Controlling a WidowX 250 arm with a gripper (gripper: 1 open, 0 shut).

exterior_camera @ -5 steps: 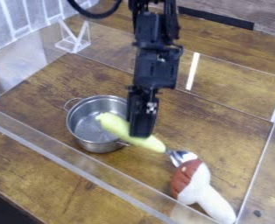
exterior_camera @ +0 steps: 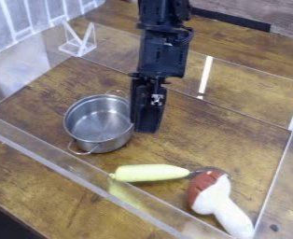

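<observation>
My gripper (exterior_camera: pixel 149 105) hangs just behind and to the right of the steel pot (exterior_camera: pixel 98 126), near its rim; whether its fingers are apart is hard to see. The pot looks empty. A pale yellow corn cob (exterior_camera: pixel 149 173) lies on the wood to the lower right of the pot. At its right end a spoon (exterior_camera: pixel 191 172) is partly hidden beside a red-and-white mushroom-like object (exterior_camera: pixel 221 202).
Clear acrylic walls edge the wooden work area (exterior_camera: pixel 217 126). A small white rack (exterior_camera: pixel 78 39) stands at the back left. The floor behind and right of the pot is mostly free.
The corn has left the gripper and now lies lower, in front of the pot over part of the spoon. The gripper has shifted slightly left, and the pot sits a little further left.
</observation>
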